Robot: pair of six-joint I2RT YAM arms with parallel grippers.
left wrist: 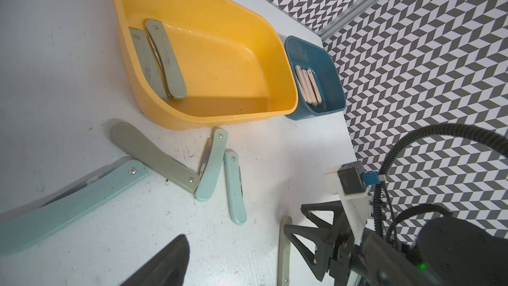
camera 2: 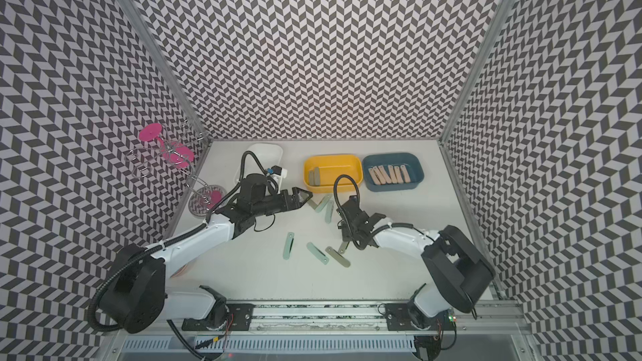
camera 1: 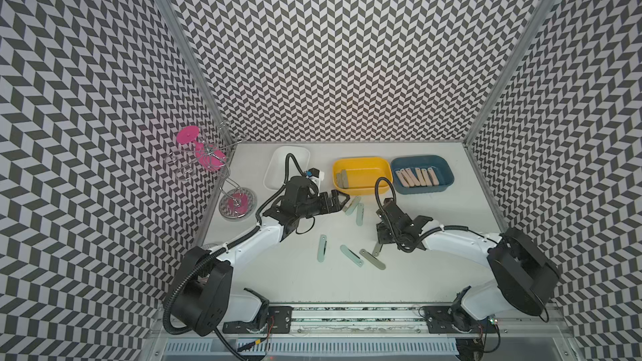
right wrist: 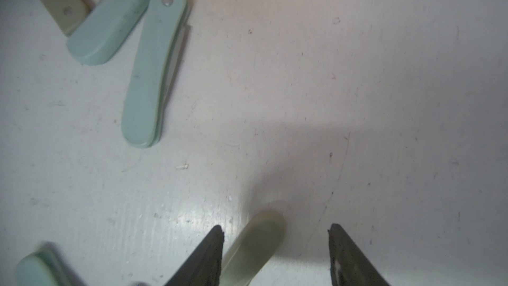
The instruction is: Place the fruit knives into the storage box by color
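Observation:
My left gripper (camera 1: 345, 201) stands open with nothing in it, just in front of the yellow box (camera 1: 374, 191). Below that box in the left wrist view lie an olive knife (left wrist: 153, 156), a mint knife (left wrist: 212, 164) touching its end, a second mint knife (left wrist: 234, 188) and a large-looking mint knife (left wrist: 74, 209). My right gripper is open above another olive knife (right wrist: 255, 249), whose rounded end shows between the fingers, nearer the left one. Toward the front are mint knives (camera 1: 322, 248) (camera 1: 351, 255) and an olive knife (camera 1: 372, 259). Two olive knives (left wrist: 166, 58) rest inside the yellow box.
Several pale pink knives (camera 1: 417, 177) lie in the blue box (camera 1: 449, 175) at the back right. A white box (camera 1: 273, 167) is partly behind the left arm. Wire racks with pink discs (camera 1: 236, 203) stand at the left. The table's right side is otherwise clear.

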